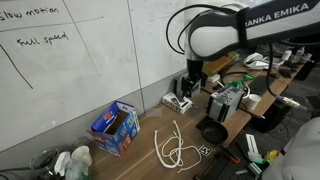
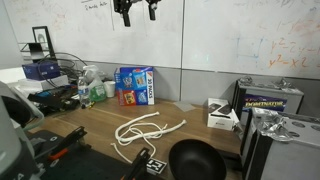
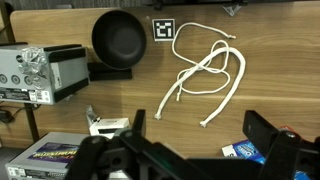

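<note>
High above the table hangs my gripper [image 2: 139, 15], its two fingers wide apart with nothing between them. In the wrist view the gripper likewise stands open, with wood and two rope ends below the gap. A white rope [image 3: 215, 68] lies loosely looped on the wooden table, its two cut ends pointing toward the gripper side of that view. To one side of the rope rests a round black pan [image 3: 119, 38], apparently empty. In exterior view 2 the rope [image 2: 140, 132] lies left of the pan [image 2: 197, 160], well below the gripper.
A blue and red box [image 2: 136, 86] stands open-topped near the whiteboard [image 2: 215, 35]. A small white box [image 2: 221, 113] and metal cases [image 2: 285, 145] occupy the right side. Beside the pan lies a black-and-white marker [image 3: 164, 30]. Table around the rope is free.
</note>
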